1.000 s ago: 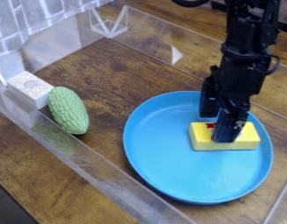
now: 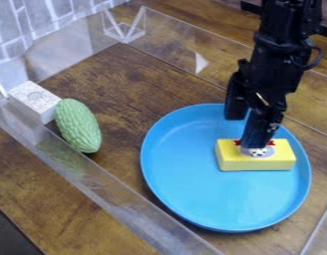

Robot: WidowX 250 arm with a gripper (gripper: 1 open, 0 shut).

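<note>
A black robot gripper (image 2: 255,125) hangs over the right part of a blue plate (image 2: 193,179), just above a yellow block (image 2: 235,159) that has a small white figure with red and dark spots (image 2: 263,152) on its top. The lower fingertip is close to or touching the figure; I cannot tell whether anything is between the fingers, or how far apart they stand.
A green bumpy vegetable-like object (image 2: 77,126) and a white block (image 2: 35,100) lie at the left on the wooden table (image 2: 127,80). Clear plastic walls run along the back and lower left. The table's middle back is clear.
The gripper has risen a little, uncovering more of the white figure on the yellow block. The plate and the objects at the left have not moved.
</note>
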